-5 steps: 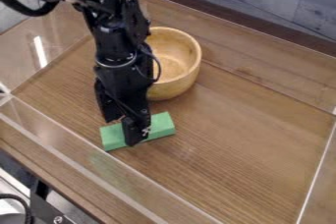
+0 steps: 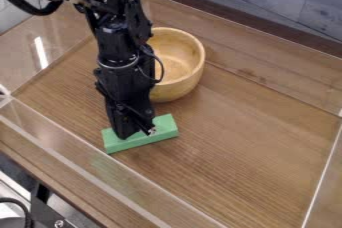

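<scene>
My black gripper (image 2: 134,127) reaches down from the upper left and is low over a flat green block (image 2: 160,135) on the wooden table, its fingertips at or just above the block's top. The gripper looks dark and cluttered, and whether anything is between its fingers is hard to see. The arm covers part of the block's back edge.
A tan bowl (image 2: 181,57) stands behind the gripper, partly hidden by the arm. The right side of the table (image 2: 261,142) is bare. A grey wall (image 2: 274,2) runs along the back, and the table's edge lies at the lower left.
The gripper has shifted slightly up and its fingers look a little different over the green block. The block and bowl stay about where they were.
</scene>
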